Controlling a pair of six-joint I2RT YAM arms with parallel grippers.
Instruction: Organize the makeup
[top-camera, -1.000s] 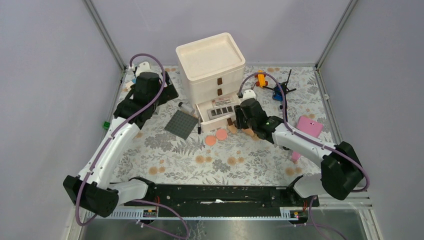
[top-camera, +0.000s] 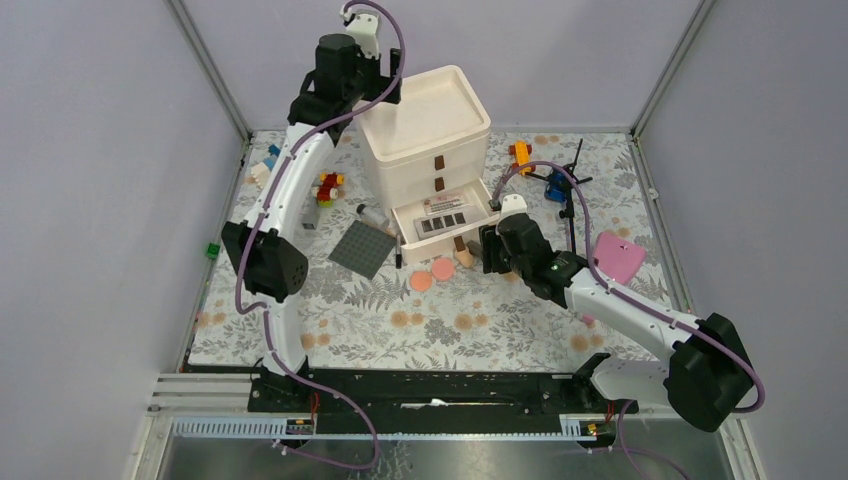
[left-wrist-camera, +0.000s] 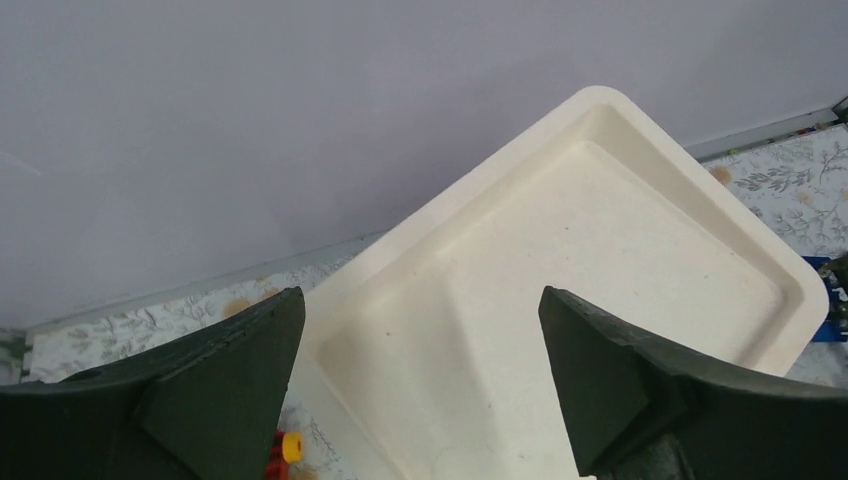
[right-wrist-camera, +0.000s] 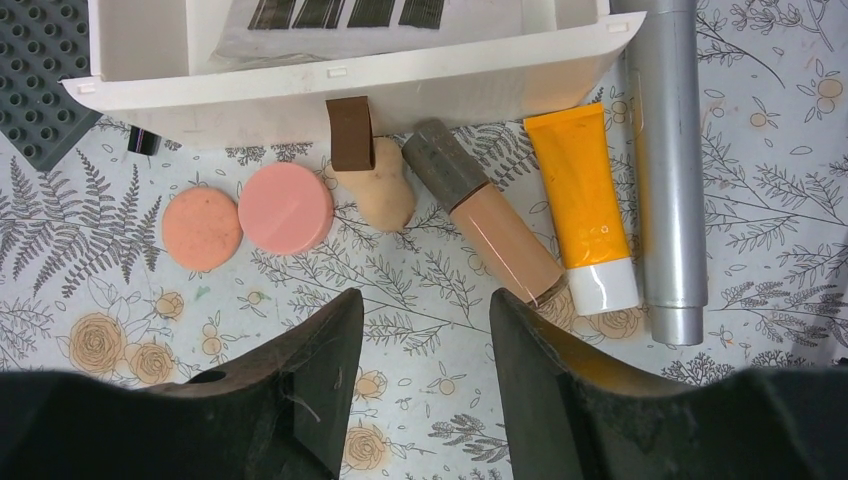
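Observation:
A cream drawer cabinet (top-camera: 425, 110) has its bottom drawer (top-camera: 405, 235) pulled out, holding packaged items. My left gripper (top-camera: 382, 88) stands open above the empty top tray (left-wrist-camera: 460, 250). My right gripper is part open, nothing between its fingers, before the drawer front, over the table. Makeup lies there: pink compact (right-wrist-camera: 285, 207), peach compact (right-wrist-camera: 201, 229), beige sponge (right-wrist-camera: 385, 195), foundation tube (right-wrist-camera: 500, 245), orange tube (right-wrist-camera: 578, 190) and silver cylinder (right-wrist-camera: 668, 180).
A dark studded plate (top-camera: 362, 250) lies left of the drawer. Colourful toys (top-camera: 328, 188), a black tripod-like stand (top-camera: 570, 205) and a pink item (top-camera: 617, 258) surround the cabinet. The front table is clear.
My left arm has risen and moved toward the back, over the cabinet top. My right gripper has shifted slightly right and toward the front.

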